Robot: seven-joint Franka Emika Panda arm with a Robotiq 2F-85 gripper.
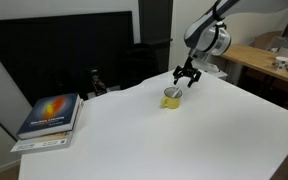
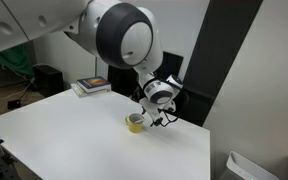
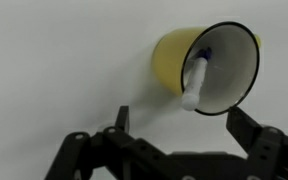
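A yellow mug [image 1: 171, 101] with a dark rim and pale inside stands on the white table, its handle toward the front left in the first exterior view. Leaning inside it is a white marker [image 3: 196, 80] with a dark blue end down in the mug; its white end reaches over the rim. My gripper is open, its two black fingers wide apart and nothing between them. From the wrist, the mug and marker appear just beyond the fingertips. In the second exterior view the gripper [image 2: 155, 120] hangs close beside the mug [image 2: 135, 122], apart from the marker.
A stack of books [image 1: 50, 116] lies at the table's left side. Behind the table are a dark monitor panel [image 1: 74, 50] and a black chair [image 1: 137, 62]. A wooden side table [image 1: 274, 60] holds small items. The white table's front is clear.
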